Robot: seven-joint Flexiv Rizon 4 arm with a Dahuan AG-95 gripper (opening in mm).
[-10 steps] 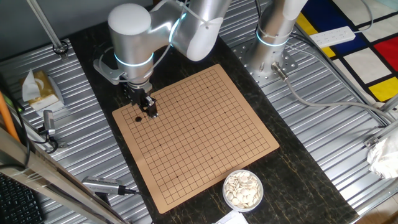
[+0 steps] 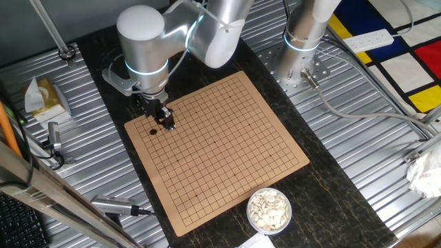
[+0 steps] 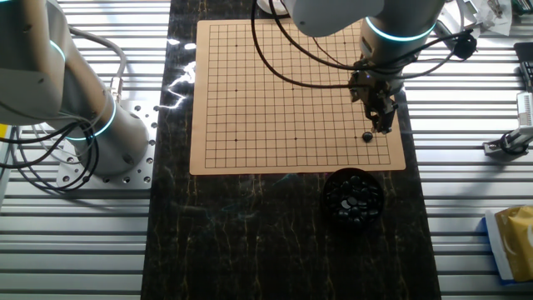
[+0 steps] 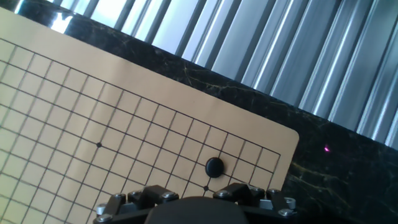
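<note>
A lone black stone (image 2: 153, 131) rests on the wooden grid board (image 2: 227, 158), near one corner. In the wrist view the same black stone (image 4: 214, 167) sits just beyond the fingers, clear of them. My gripper (image 2: 171, 126) points down over the board beside the stone, its tips slightly to the stone's right in exterior view 1. From the other side, the gripper (image 3: 384, 127) appears close by the stone. Only dark parts of the fingers (image 4: 152, 196) show along the wrist view's lower edge; their tips are unclear, and I cannot tell how far apart they stand.
A bowl of white stones (image 2: 269, 211) stands off one board edge, and a black bowl of black stones (image 3: 353, 200) off the opposite edge. A tissue box (image 2: 47, 103) lies left of the dark tabletop. Most of the board is bare.
The arm has shifted very slightly left in exterior view 1. The black stone and the board have stayed in place.
</note>
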